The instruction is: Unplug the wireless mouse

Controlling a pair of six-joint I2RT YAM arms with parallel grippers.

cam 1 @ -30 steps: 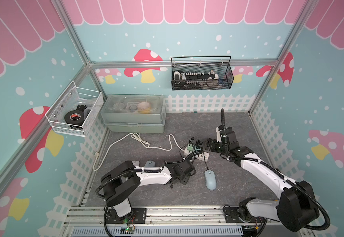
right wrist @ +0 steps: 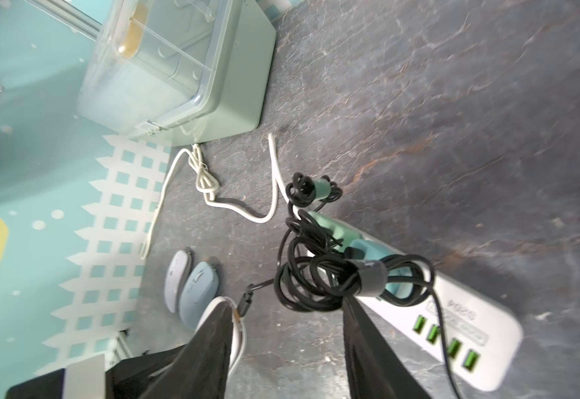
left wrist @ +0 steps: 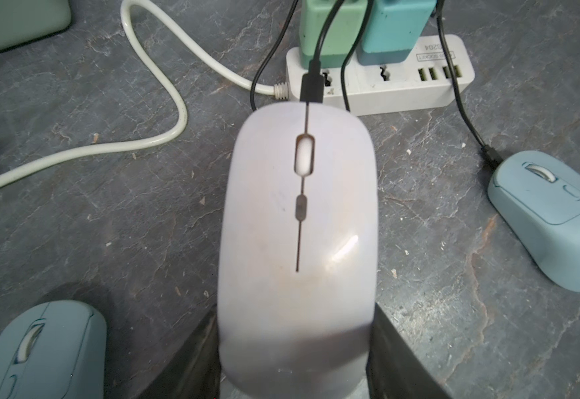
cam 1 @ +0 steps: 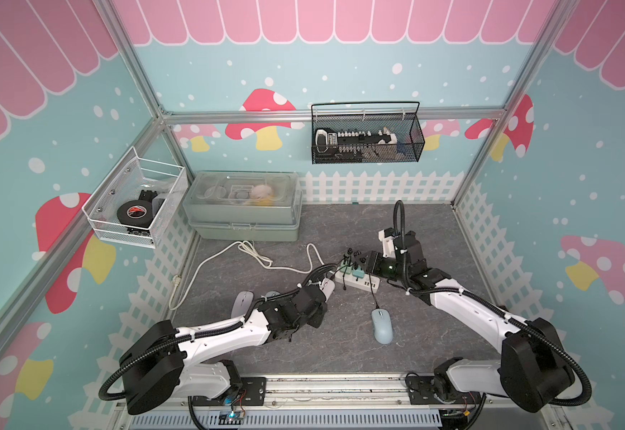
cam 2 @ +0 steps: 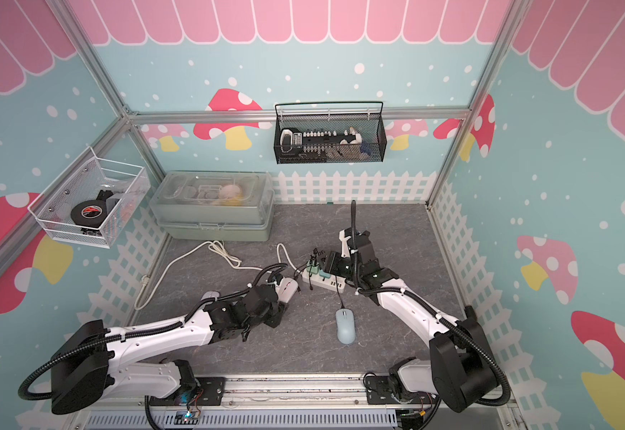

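My left gripper is shut on a white mouse (left wrist: 300, 232), with a black cable plugged into its front. That cable runs toward the white power strip (left wrist: 393, 93), where green and teal adapters (left wrist: 386, 30) sit among coiled black cables (right wrist: 316, 279). My right gripper hangs just above the strip's cables, fingers apart, nothing clearly between them. A light blue mouse (cam 1: 382, 326) with a cable lies in front of the strip. Another blue mouse (right wrist: 197, 292) and a grey mouse (right wrist: 175, 282) lie at the left.
A green lidded box (cam 1: 244, 222) stands at the back left, with a white cord (cam 1: 212, 261) on the table before it. A white wire basket (cam 1: 115, 222) and a black basket (cam 1: 366, 154) hang on the walls. The back right table is clear.
My left arm has drawn back leftward and raised, bringing the white mouse into the top left view. My right gripper has moved slightly left toward the power strip's cables.
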